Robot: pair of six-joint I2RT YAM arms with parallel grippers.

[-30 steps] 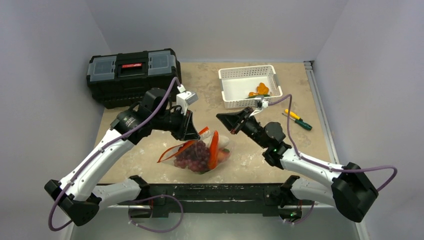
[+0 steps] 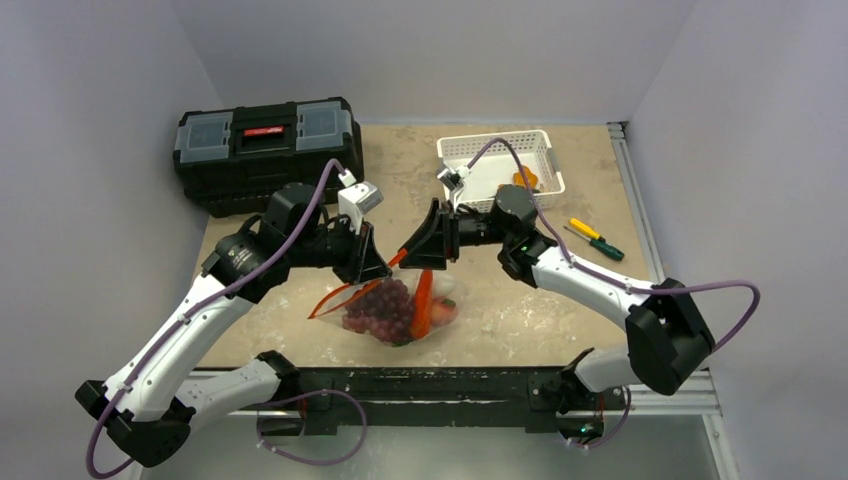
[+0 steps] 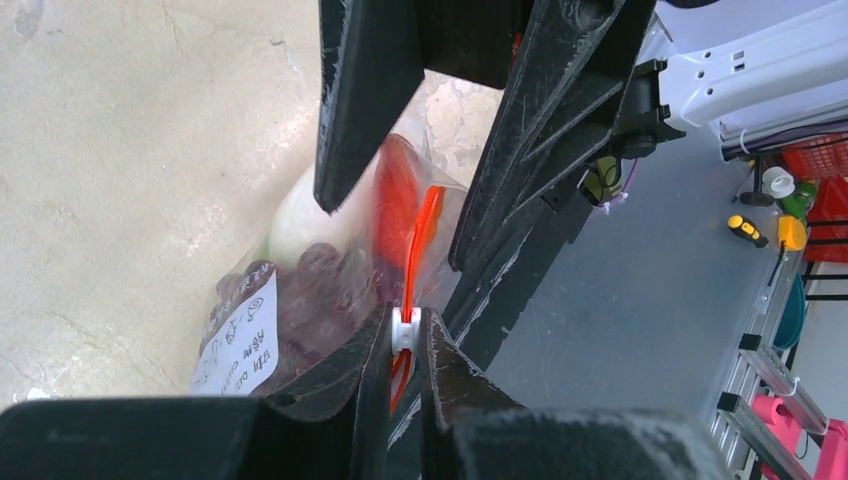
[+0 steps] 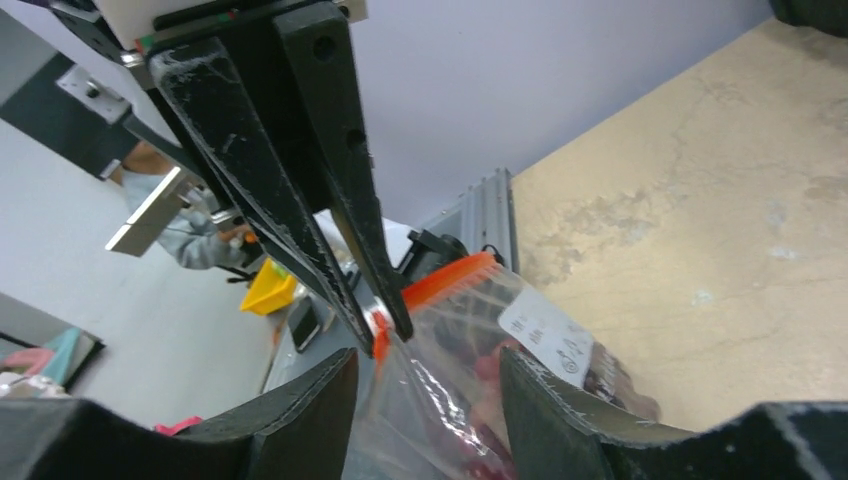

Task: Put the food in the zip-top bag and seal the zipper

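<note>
The clear zip bag (image 2: 380,312) lies at the front middle of the table with grapes, a carrot (image 2: 422,305), a pale round item and a red fruit inside. My left gripper is shut on the white slider of its orange zipper (image 3: 415,250). My right gripper hangs open just over the zipper beside the left one, fingers apart, in the left wrist view. In the right wrist view the bag (image 4: 460,380) shows a white label to the right of the left gripper's tips.
A black toolbox (image 2: 265,155) stands back left. A white basket (image 2: 460,175) with orange items is at the back right, screwdrivers (image 2: 600,243) right of it. Bare table lies around the bag; its front edge is close.
My right gripper has moved left and turned, coming over the zipper beside my left gripper. The left gripper has shifted slightly left, the bag with it, over the last second.
</note>
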